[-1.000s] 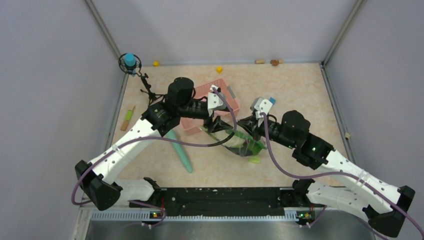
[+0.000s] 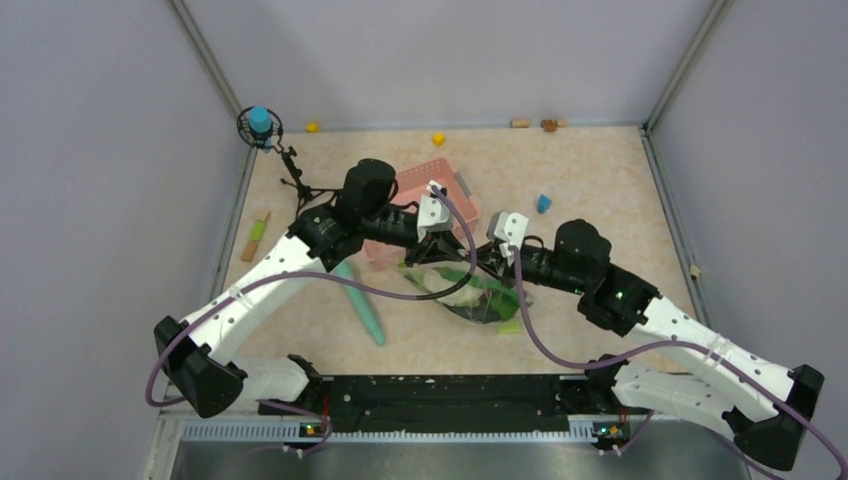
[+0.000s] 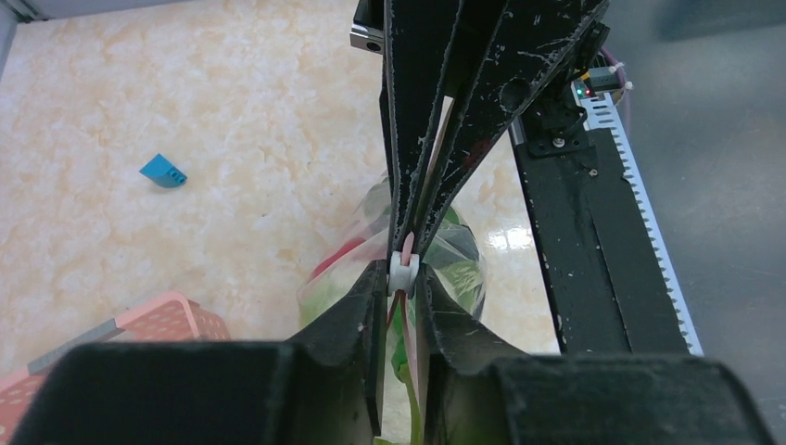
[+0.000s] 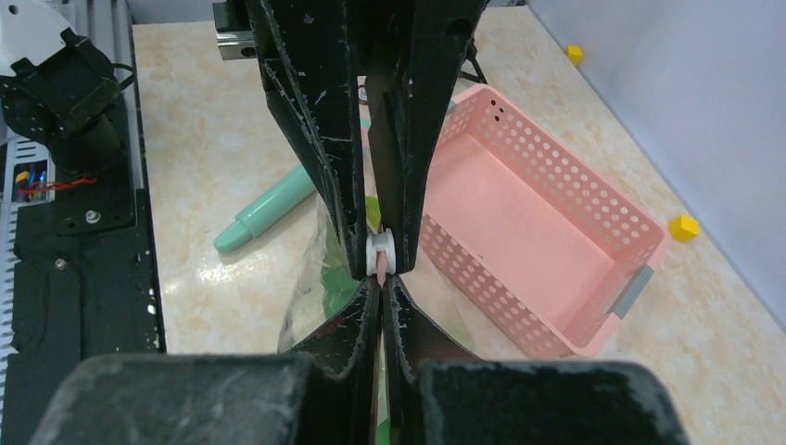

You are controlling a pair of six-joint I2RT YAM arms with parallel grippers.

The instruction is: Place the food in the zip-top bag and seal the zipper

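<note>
A clear zip top bag (image 2: 470,295) with green food and a red item inside lies at the table's centre, beneath both grippers, which meet at its top. My left gripper closes around the small white zipper slider (image 3: 404,271) and pinkish zipper strip; whether it grips them is unclear. My right gripper is shut on the pink zipper strip (image 4: 381,264), just beside the slider. Both wrist views show the other gripper's black body close above the slider. The rest of the zipper is largely hidden by the fingers.
A pink basket (image 4: 519,222) stands behind the bag, a mint cylinder (image 4: 264,209) to its left. A blue block (image 3: 163,171) and yellow block (image 4: 683,227) lie on the table (image 2: 600,180). The table's right part is mostly clear.
Both grippers have shifted slightly toward the table's front, and the right wrist has turned a little and moved slightly left. The bag's top moved with them.
</note>
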